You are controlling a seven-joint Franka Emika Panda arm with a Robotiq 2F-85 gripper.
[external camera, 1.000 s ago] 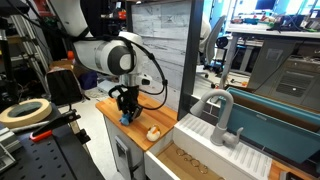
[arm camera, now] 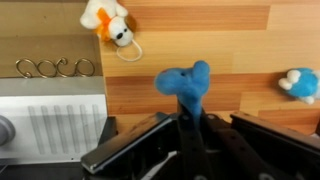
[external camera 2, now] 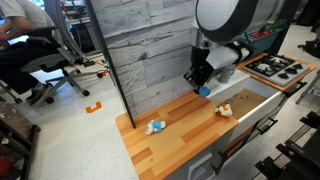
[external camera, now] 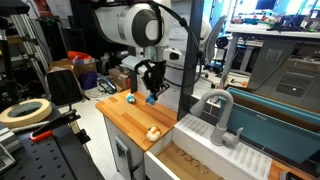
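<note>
My gripper is shut on a soft blue object (arm camera: 183, 85), which pokes out beyond the fingertips. In exterior view 1 the blue object (external camera: 152, 99) hangs just below the gripper, above the wooden counter (external camera: 118, 113); exterior view 2 also shows it (external camera 2: 204, 91) held over the wood. A small blue-and-white toy (arm camera: 300, 84) lies on the counter to one side. Toward the drawer lies a white-and-orange toy (arm camera: 113, 22), close to the counter edge. Neither loose toy touches the gripper.
Beside the counter is an open drawer (external camera: 190, 172) with small items in it. A grey faucet (external camera: 222, 108) rises beside a white ribbed drainboard (external camera: 240, 152). Behind the counter stands a grey plank wall (external camera 2: 150, 75). Bare wood lies between the two loose toys.
Over the last second my gripper has risen and moved right in exterior view 1, carrying the blue object with it. The white-and-orange toy has stayed where it was.
</note>
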